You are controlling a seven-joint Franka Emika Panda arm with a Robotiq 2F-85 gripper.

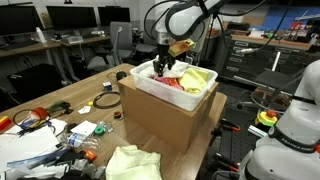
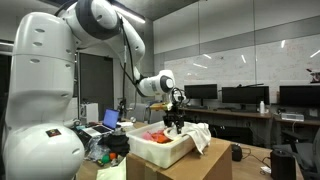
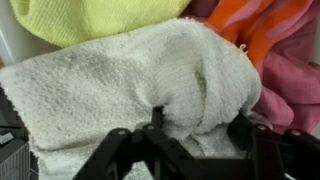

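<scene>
A white cloth fills much of the wrist view, lying bunched on top of other cloths. My gripper is down at it, its dark fingers apart, with a fold of white fabric bulging between them. In exterior view 1 the gripper is inside the white bin, near its left end. Exterior view 2 shows the white cloth draped over the bin's right end. How firmly the fingers touch the fabric is hidden.
Yellow cloth and orange-red cloth lie beside the white one. The bin stands on a cardboard box. A pale cloth lies on the table in front, near a bottle and papers.
</scene>
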